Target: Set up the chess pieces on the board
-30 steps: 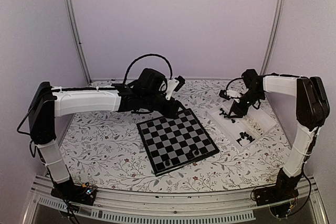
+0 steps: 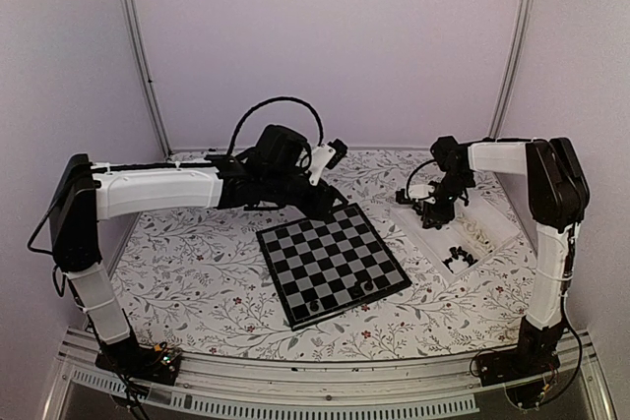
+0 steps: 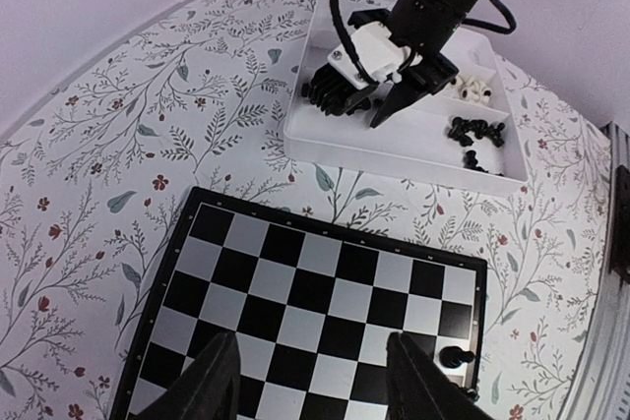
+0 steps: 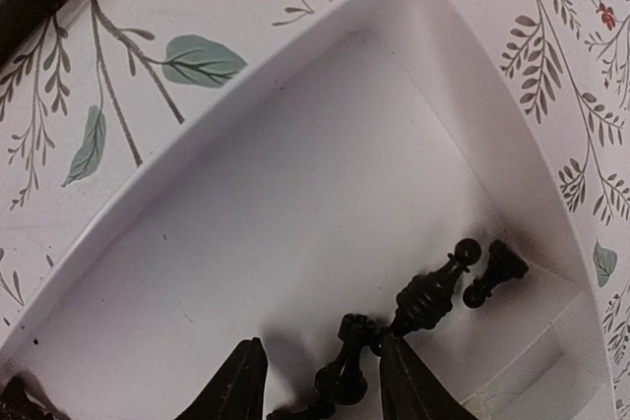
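The checkered board (image 2: 333, 261) lies mid-table with a few black pieces near its front edge. My left gripper is open and empty above it. My right gripper is low in the white tray at the right, its fingers apart around a black rook (image 4: 343, 376); whether they touch it is unclear. Beside it lie a larger black piece (image 4: 425, 300) and a black pawn (image 4: 502, 268).
The white tray (image 3: 374, 150) holds more black pieces (image 3: 477, 130) and white pieces (image 3: 474, 88) in compartments. The patterned table is free left of the board.
My right arm has shifted left and down into the tray. The left arm and the board look nearly unchanged.
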